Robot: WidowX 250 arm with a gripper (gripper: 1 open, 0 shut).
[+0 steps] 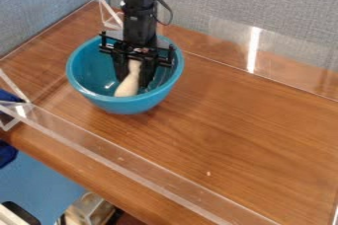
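Note:
A teal bowl (pixel 91 76) sits on the wooden table in the left half of the camera view. My black gripper (pixel 134 57) reaches down into it from above, shut on a pale, elongated object (pixel 126 85) that lies inside the bowl. The fingertips are partly hidden, and what exactly the pale object is cannot be made out.
The bare wooden table (pixel 244 140) is clear to the right. Clear plastic barriers run along the back and front-left edges. Grey padded walls (pixel 264 12) stand behind. A dark blue item (pixel 8 101) is at the left edge.

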